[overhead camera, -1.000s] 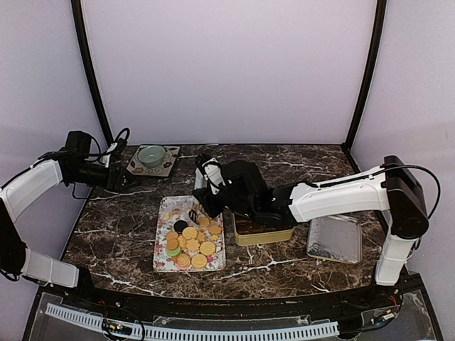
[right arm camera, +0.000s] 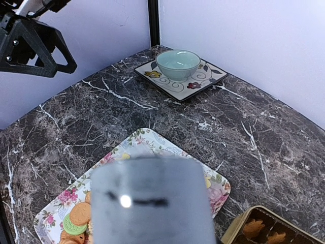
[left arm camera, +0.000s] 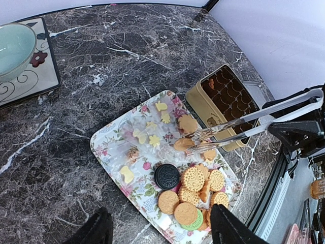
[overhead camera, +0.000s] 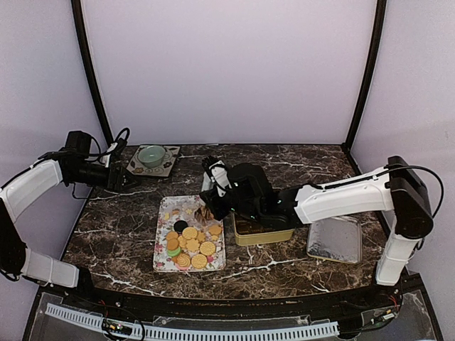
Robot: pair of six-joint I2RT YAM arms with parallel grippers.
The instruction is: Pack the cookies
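Observation:
My right gripper (overhead camera: 220,201) is shut on metal tongs (left arm camera: 254,132), which reach left over the flowered tray (left arm camera: 114,133). At the tongs' tips sits a round tan cookie (left arm camera: 184,144); whether it is pinched firmly or lifted is unclear. Several tan cookies (left arm camera: 193,179), a black one (left arm camera: 167,176) and a green one (right arm camera: 73,226) lie on the tray. Right of it stands a tan box (left arm camera: 222,129) with dark compartments, holding some leaf-shaped cookies (right arm camera: 254,227). My left gripper hangs open and empty, well left of the tray in the top view.
A pale green bowl (right arm camera: 178,65) rests on a square patterned plate (right arm camera: 217,72) at the back left. The box's clear lid-like tray (overhead camera: 335,239) lies at the right. Dark marble table (overhead camera: 117,245) is bare left of the cookies.
My right gripper and the tongs have shifted slightly to the right over the tray, and the tips now cover a cookie. The left arm shows no visible movement.

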